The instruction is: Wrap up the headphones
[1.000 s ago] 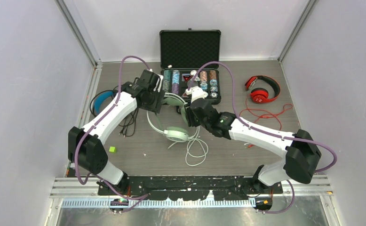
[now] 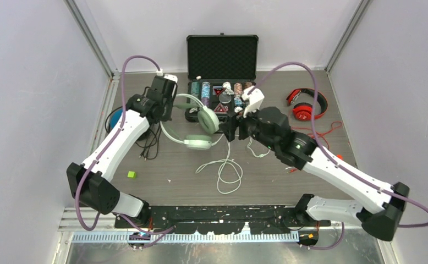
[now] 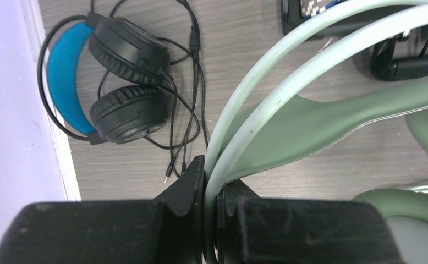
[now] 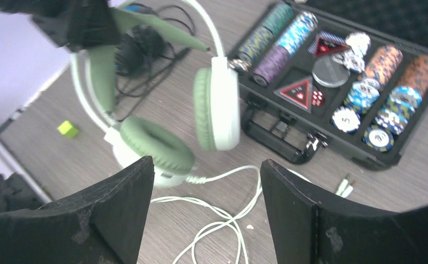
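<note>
The white-and-green headphones (image 2: 198, 142) hang from my left gripper (image 2: 164, 113), which is shut on their headband (image 3: 250, 126). In the right wrist view, one ear cup (image 4: 225, 107) faces sideways and the other (image 4: 154, 143) hangs lower. Their white cable (image 2: 227, 179) lies in loose loops on the table. My right gripper (image 2: 227, 129) is just right of the upper ear cup; its fingers stand apart in the right wrist view, with nothing held between them.
Behind is an open poker chip case (image 2: 223, 55). Black-and-blue headphones (image 3: 129, 52) lie left, red headphones (image 2: 305, 113) right. A green cube (image 2: 132, 175) sits front left. The front middle is mostly clear apart from cable.
My left gripper has risen and moved left and back with the headphones. My right arm has drawn away rightward from the ear cup, its elbow shifting toward the front right.
</note>
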